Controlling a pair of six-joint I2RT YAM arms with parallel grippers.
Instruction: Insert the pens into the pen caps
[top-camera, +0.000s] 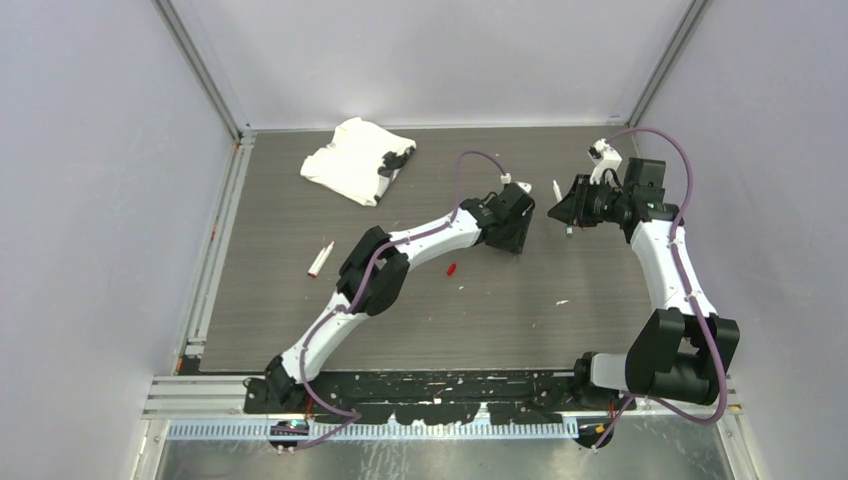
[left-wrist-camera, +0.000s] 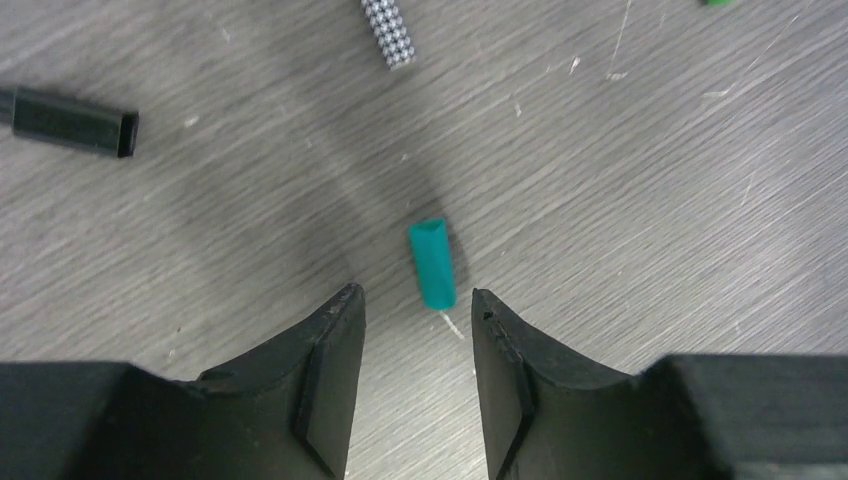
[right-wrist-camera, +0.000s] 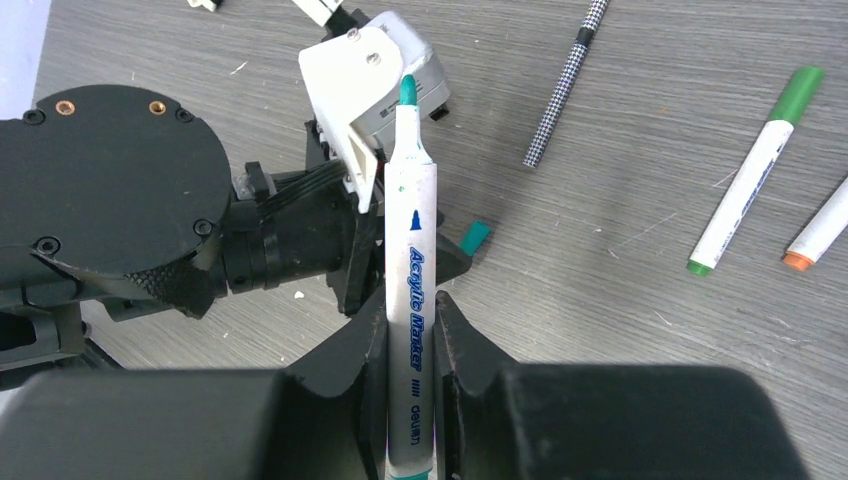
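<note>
A teal pen cap (left-wrist-camera: 433, 263) lies on the table just ahead of my left gripper, whose fingers are spread apart with nothing held between them. From the right wrist view, that teal cap (right-wrist-camera: 475, 237) shows beside the left gripper's tip. My right gripper is shut on a white acrylic marker (right-wrist-camera: 410, 250); its teal tip is uncapped and points away from the fingers. In the top view the left gripper (top-camera: 512, 250) hangs over the middle of the table, mostly covering the cap, and the right gripper (top-camera: 552, 214) is held to its right.
A patterned grey pen (right-wrist-camera: 560, 95), a green-capped marker (right-wrist-camera: 745, 180) and an orange-ended marker (right-wrist-camera: 822, 228) lie on the table. A red cap (top-camera: 451, 269) sits left of the left gripper. White cloth (top-camera: 352, 165) lies at the back left. The front of the table is mostly clear.
</note>
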